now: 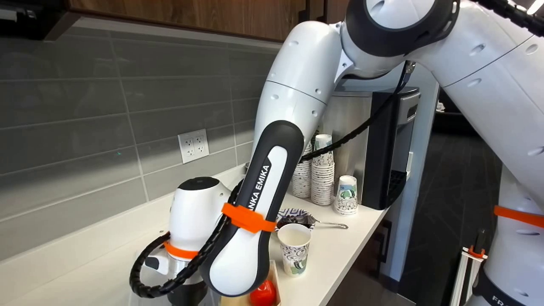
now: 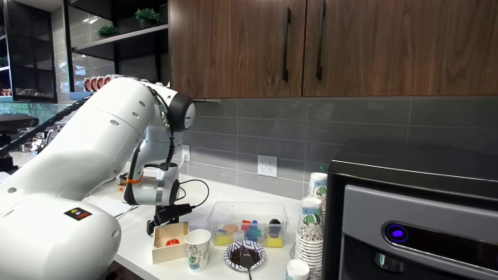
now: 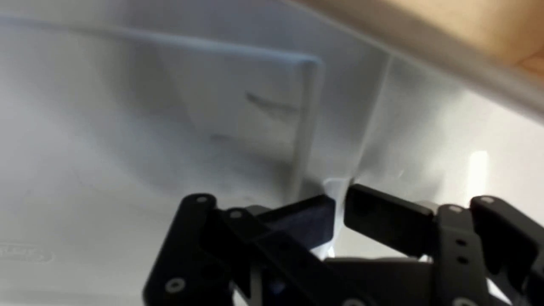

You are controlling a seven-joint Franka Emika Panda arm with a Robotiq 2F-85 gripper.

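A clear plastic lid or tray [image 3: 153, 168] with a raised rim fills the left and middle of the wrist view. My gripper has its two black fingertips close together at its outer edge, a narrow gap between them. Part of the clear edge shows in that gap; whether the pads touch it, I cannot tell. In exterior view 2 the gripper's fingers are low over the counter, behind the wooden box [image 2: 160, 256], which holds a red round item [image 2: 172, 242]. Exterior view 1 cuts off the fingertips at its bottom edge.
A paper cup [image 2: 198, 249] stands beside the box. Behind are a clear bin [image 2: 247, 207] with colourful items and a patterned bowl [image 2: 232, 257] with a spoon. Cup stacks [image 2: 310, 242] and a dark machine [image 2: 364, 177] stand right. The wooden box wall [image 3: 433, 51] lies close to my fingers.
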